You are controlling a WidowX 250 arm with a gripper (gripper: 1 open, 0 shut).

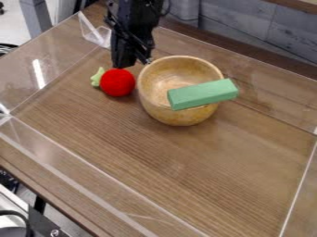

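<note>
The black gripper (124,57) hangs at the top middle, just above a red round object with a green top, like a tomato or strawberry (118,83). It looks shut, with nothing visible between its fingers, though they are small and dark. To the right a wooden bowl (173,109) holds a mint-green block (203,93) that lies tilted across its right rim.
The wooden table (136,167) is clear in front and at the right. A clear plastic object (95,31) is at the back left, and a grey wooden backboard (235,32) runs along the back right.
</note>
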